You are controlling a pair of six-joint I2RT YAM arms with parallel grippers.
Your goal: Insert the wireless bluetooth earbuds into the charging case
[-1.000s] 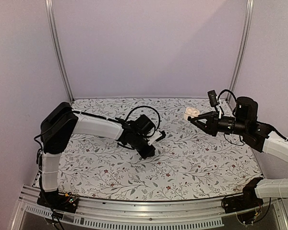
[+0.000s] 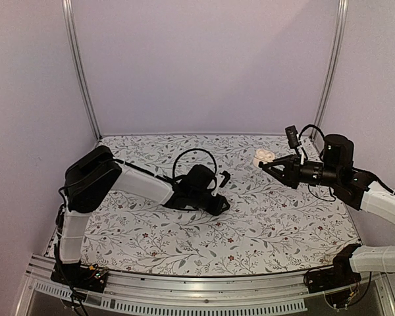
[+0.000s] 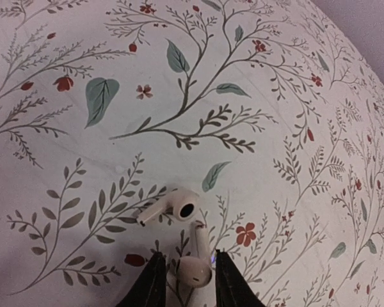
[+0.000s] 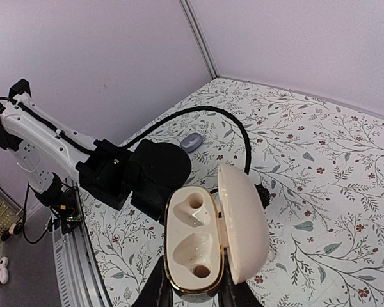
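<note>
In the left wrist view, one white earbud [image 3: 194, 272] is held between the fingers of my left gripper, its stem pointing away. A second white earbud [image 3: 184, 205] lies on the floral surface just beyond it. The white charging case [image 4: 193, 233] is gripped low down by my right gripper, raised above the surface. Its lid [image 4: 242, 220] stands open, and both wells show empty. From the top, the case [image 2: 263, 157] is at the right, while the left gripper is low over the middle; the earbuds cannot be made out there.
A small grey rounded object [image 4: 192, 142] lies on the surface beyond the left arm [image 4: 109, 163] in the right wrist view. Bare patterned surface [image 2: 184, 243] spreads across the front. Pale walls close off the back and sides.
Over the last second my left gripper has shifted to the right across the surface, its wrist turning somewhat. The right arm and the case have stayed almost still.
</note>
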